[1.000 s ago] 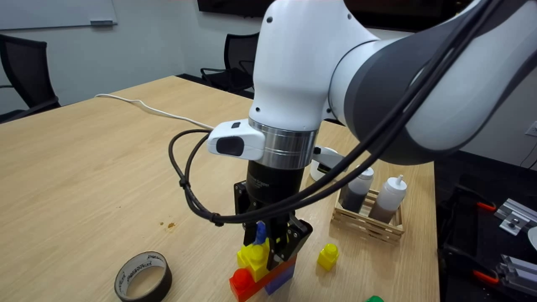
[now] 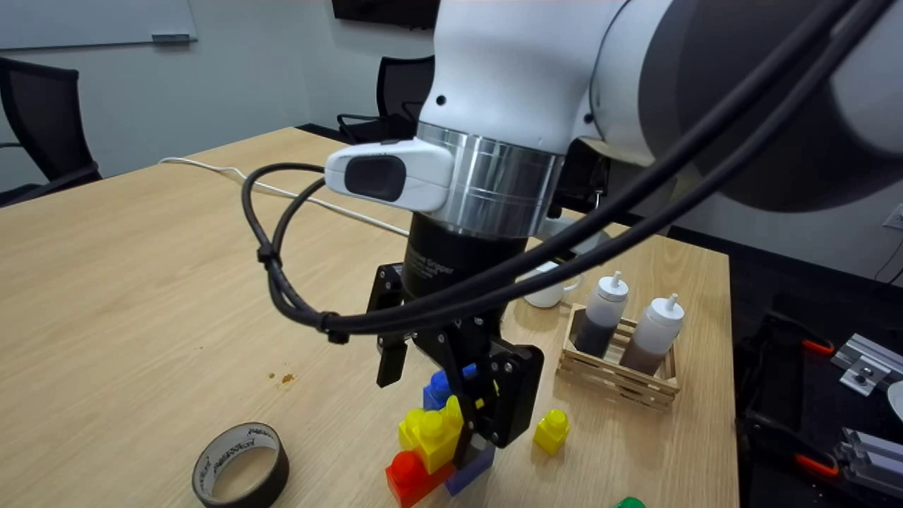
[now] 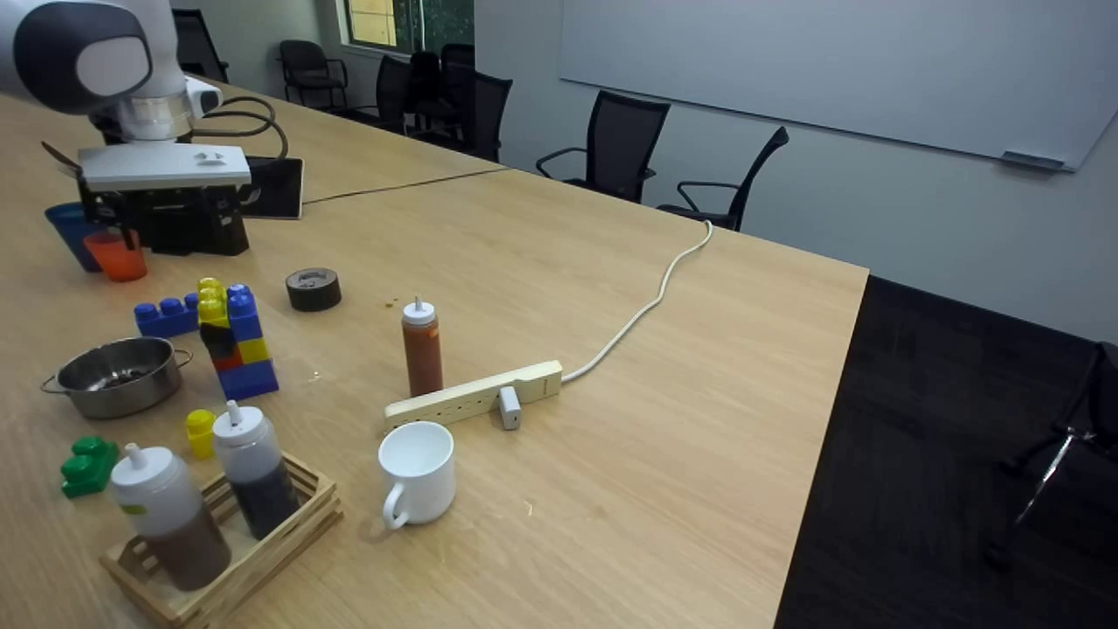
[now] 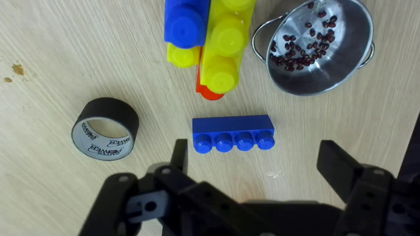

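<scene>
My gripper is open, its two black fingers point(image 4: 180, 155) wide apart with nothing between them. A loose blue brick point(image 4: 233, 127) lies on the table beneath, studs toward the gripper, in the wrist view. Beyond it rises a stack of blue, yellow and red bricks; its long yellow brick point(image 4: 228, 37) and upper blue brick point(image 4: 185, 23) show from above. From the side, the stack's lower blue brick point(image 3: 250, 379) rests on the table. In exterior view 1 the gripper point(image 2: 427, 410) partly covers the stack, whose red brick point(image 2: 415, 477) shows in front.
A metal pot point(image 4: 321, 76) holding dark beans stands right of the stack, and a tape roll point(image 4: 105, 129) lies left. Cups point(image 3: 117, 255), a small yellow brick point(image 2: 552, 432), a green brick point(image 3: 89, 466) and a bottle crate point(image 3: 262, 561) stand around.
My gripper has risen from around the stack and come toward exterior view 1's camera. Its fingers stand wider apart. The stack stays in place, with more of its upper blue brick showing.
</scene>
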